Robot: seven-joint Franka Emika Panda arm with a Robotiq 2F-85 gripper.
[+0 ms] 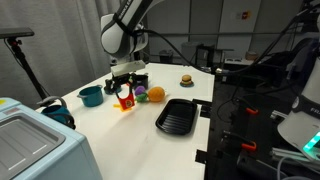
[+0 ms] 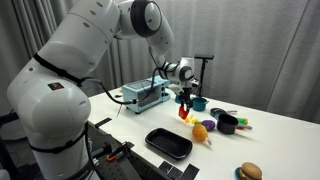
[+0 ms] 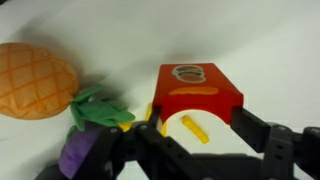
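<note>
A red box (image 3: 200, 82) like a fries carton, with a pale oval mark, lies between the fingertips of my gripper in the wrist view. The fingers come right up to its two sides, but how firmly they press is not clear. Exterior view 1 shows the red box (image 1: 125, 101) beneath the gripper (image 1: 124, 92), tilted and close to the white table; any gap below it is hard to judge. Yellow fries pieces (image 3: 195, 128) lie just below the box in the wrist view.
An orange pineapple toy (image 3: 35, 82) with green leaves and a purple eggplant (image 3: 80, 150) lie beside the box. A black tray (image 1: 177, 117), teal bowl (image 1: 92, 96), dark pot (image 2: 228, 123), toy burger (image 2: 249, 171) and toaster oven (image 1: 38, 150) stand around. The front table has a black tray on it.
</note>
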